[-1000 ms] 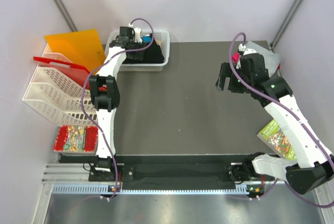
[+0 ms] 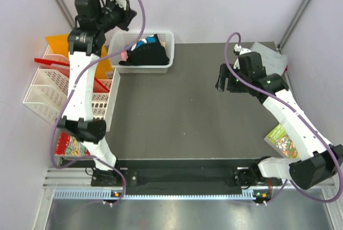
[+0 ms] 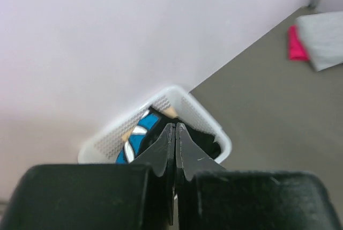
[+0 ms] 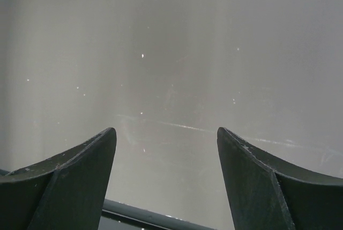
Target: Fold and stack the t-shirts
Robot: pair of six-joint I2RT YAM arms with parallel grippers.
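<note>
A white basket (image 2: 166,64) at the back left holds a black cloth (image 2: 147,54) and some blue and white cloth (image 3: 134,143). Above it my left gripper is raised; its fingers meet, and nothing shows between them. Grey cloth (image 2: 270,58) lies at the back right corner, and in the left wrist view a red cloth (image 3: 296,44) peeks out beside it. Over the right part of the table hangs my right gripper, its fingers apart with only bare tabletop between them.
White perforated bins (image 2: 45,91) line the left side, with an orange board (image 2: 58,45) and a red item partly behind my left arm. A colourful book (image 2: 282,140) lies at the right edge. The middle of the table (image 2: 182,106) is bare.
My left gripper has risen up out of the basket, leaving the black cloth there, and its arm has swung left. The right gripper has drifted slightly left, and its fingers look closer together.
</note>
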